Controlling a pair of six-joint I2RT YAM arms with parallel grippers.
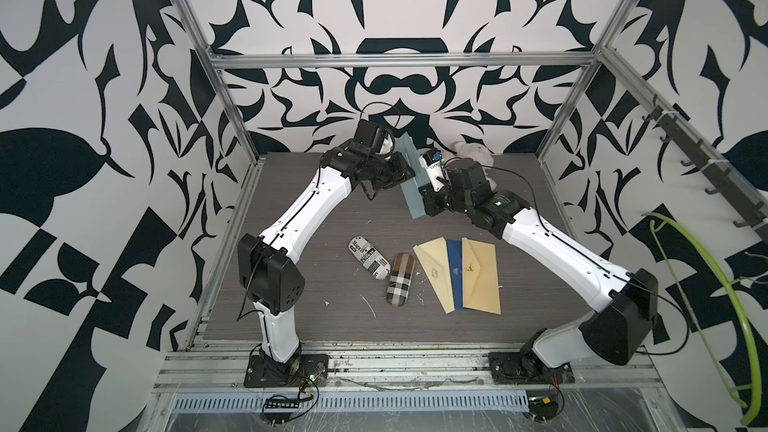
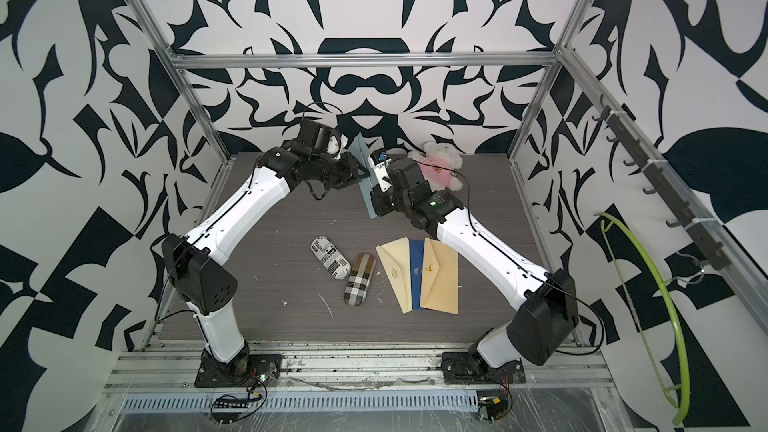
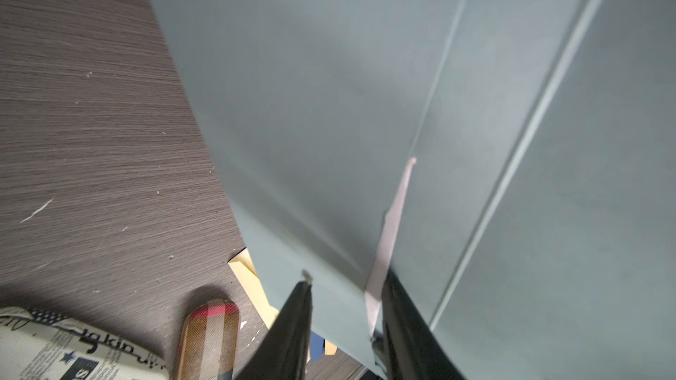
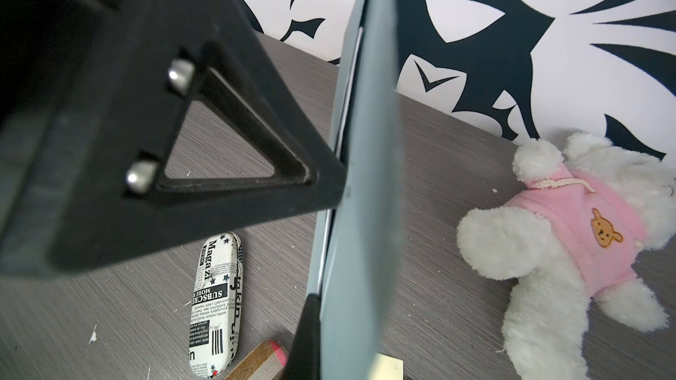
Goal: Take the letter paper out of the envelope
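Observation:
The pale blue-grey envelope [image 1: 415, 202] is held up off the table between my two arms, near the back. In the right wrist view my right gripper is shut on it, a black finger [image 4: 310, 190] pressed against its side. The left wrist view shows the envelope [image 3: 302, 98] close up, with a narrow gap along one edge. A pale pinkish strip [image 3: 389, 239] shows in that gap; whether it is the letter paper or the lining I cannot tell. My left gripper is part open beside the gap, its fingertips apart, one close to the strip.
Cream, navy and tan envelopes [image 1: 482, 288] lie at the front right. A newsprint-patterned case [image 1: 369, 257] and a plaid case [image 1: 400, 279] rest in the middle. The white teddy bear [image 2: 438, 166] in pink sits at the back right. Table on the left is clear.

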